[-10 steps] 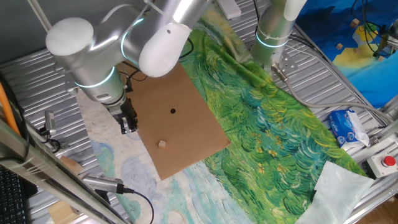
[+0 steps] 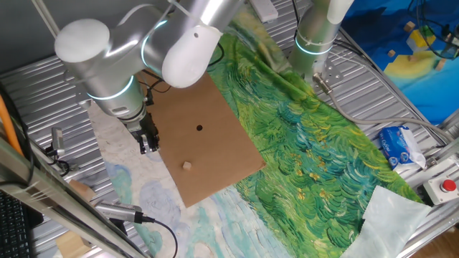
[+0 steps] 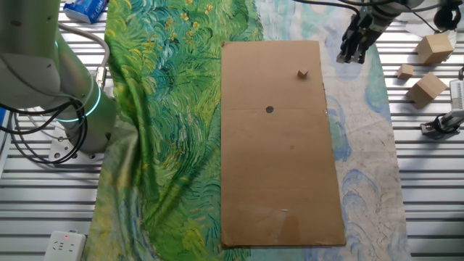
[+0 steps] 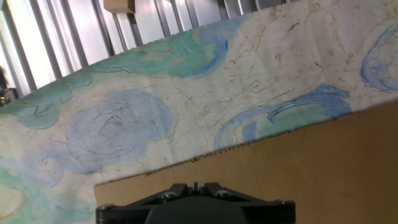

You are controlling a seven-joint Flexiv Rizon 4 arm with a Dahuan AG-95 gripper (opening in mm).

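Note:
A small wooden cube [image 2: 186, 165] rests on the brown cardboard sheet [image 2: 222, 161], close to one long edge; from the other side it shows as a tan block [image 3: 302, 74]. A round black spot [image 2: 199, 128] marks the cardboard, also seen as a dark disc [image 3: 270, 109]. Off the sheet's edge, above the pale painted cloth, hangs my gripper [image 2: 148, 149], apart from the cube. In the wrist view the black fingers of the gripper meet at the middle, shut, and nothing shows between them. The cube is outside that view.
Wooden blocks [image 3: 435, 48] lie on the slatted metal table beyond the cloth. My arm's base [image 2: 312, 54] stands at the cloth's far side. A blue wipes pack [image 2: 400, 147] and a red stop button [image 2: 449, 185] sit at the right. Most of the cardboard is bare.

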